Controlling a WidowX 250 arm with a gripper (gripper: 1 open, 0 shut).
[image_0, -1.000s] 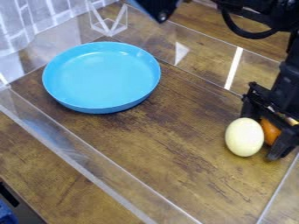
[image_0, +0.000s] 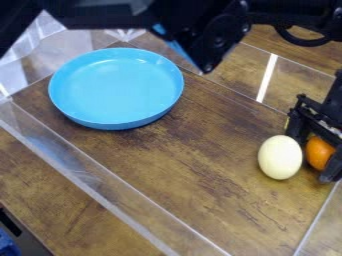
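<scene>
At the right edge, my black gripper (image_0: 313, 138) is down around an orange round object (image_0: 319, 153), partly hidden by the fingers; whether it is shut on it I cannot tell. A white ball (image_0: 279, 157) lies just left of it on the wooden surface. A light blue plate (image_0: 115, 88) sits at the upper left.
Clear plastic edging (image_0: 107, 205) runs diagonally along the lower left. A dark arm part spans the top of the view. The middle of the wooden surface (image_0: 187, 150) is clear.
The gripper and orange object have shifted slightly right. The dark arm part at the top has come lower into view. The plate and white object look unmoved.
</scene>
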